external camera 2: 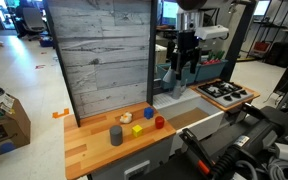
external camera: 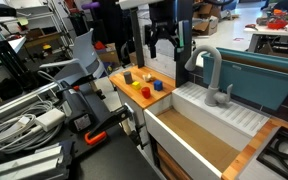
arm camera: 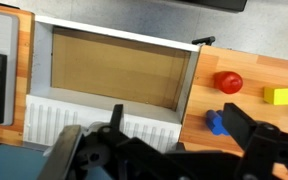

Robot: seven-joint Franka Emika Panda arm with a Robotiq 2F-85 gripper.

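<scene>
My gripper [external camera: 165,52] hangs in the air above the counter, its fingers spread with a gap between them and nothing held. In the second exterior view the gripper [external camera 2: 179,77] is in front of the faucet, over the sink side. On the wooden counter stand a red round object [arm camera: 228,82], a yellow block [arm camera: 278,96] and a blue object [arm camera: 216,122], all well apart from the fingers. A grey cylinder [external camera 2: 116,132] and a small white-and-orange item [external camera 2: 127,117] are farther along the same counter.
An empty sink [external camera: 199,137] with a brown bottom lies right of the counter objects. Behind it rises a tall grey faucet [external camera: 215,73]. A stove [external camera: 282,152] is beyond the sink, and a white plank wall [external camera 2: 109,50] backs the counter. The counter's front part is mostly clear.
</scene>
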